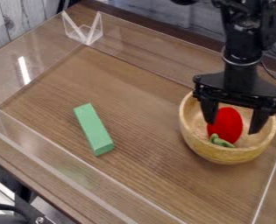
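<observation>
My black gripper (230,98) hangs over a tan bowl (228,155) on the right side of the table, its two fingers spread wide apart at the bowl's upper part. A red object (227,122) with a green stem-like part (220,141) lies in the bowl between and below the fingers. The red object's top is partly hidden by the gripper. The fingertips' exact contact with the bowl or object cannot be told.
A green rectangular block (93,129) lies at the left middle of the wooden table (116,79). A clear wire-like or plastic item (81,24) sits at the back left. The table's middle is free.
</observation>
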